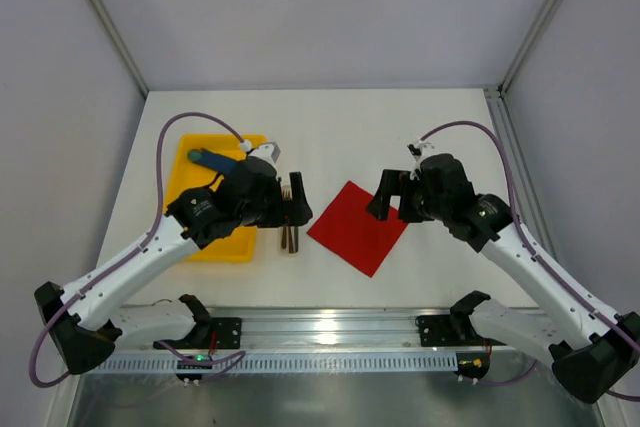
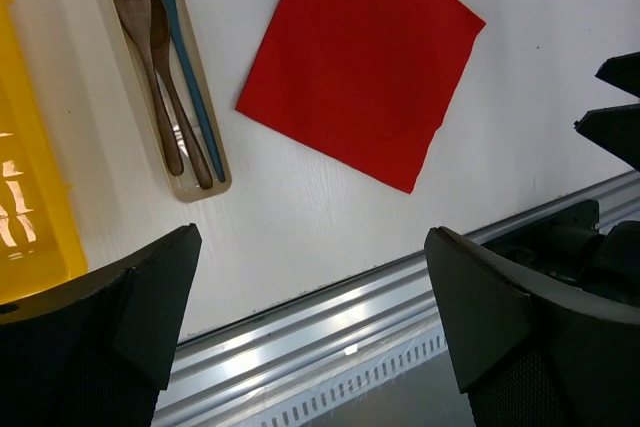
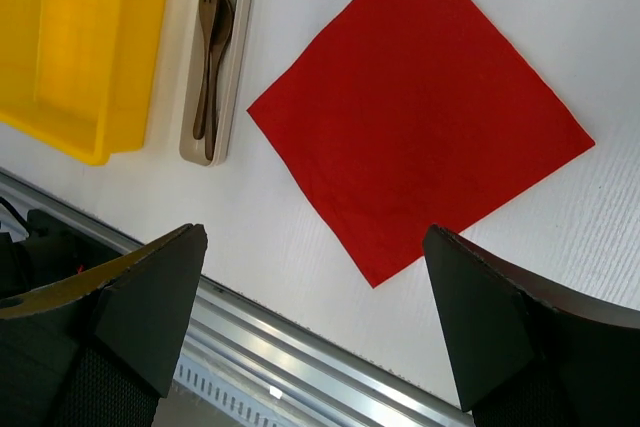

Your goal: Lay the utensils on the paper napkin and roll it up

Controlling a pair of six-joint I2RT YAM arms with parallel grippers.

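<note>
A red napkin (image 1: 357,231) lies flat on the white table, turned like a diamond. To its left, a narrow beige case (image 3: 188,133) holds a brown fork (image 2: 137,22), a brown spoon (image 3: 222,32) and a blue-edged knife (image 2: 178,42), side by side. My left gripper (image 1: 298,203) hangs open over the case, partly covering it in the top view. Over the napkin's right upper side is my right gripper (image 1: 384,199), likewise open. Both wrist views show empty space between the fingers, with the napkin (image 3: 420,117) unobstructed.
A yellow bin (image 1: 215,248) stands at the left, partly under my left arm, with a blue item (image 1: 216,162) in it. A metal rail (image 1: 330,325) runs along the front edge. The table's back and right areas are clear.
</note>
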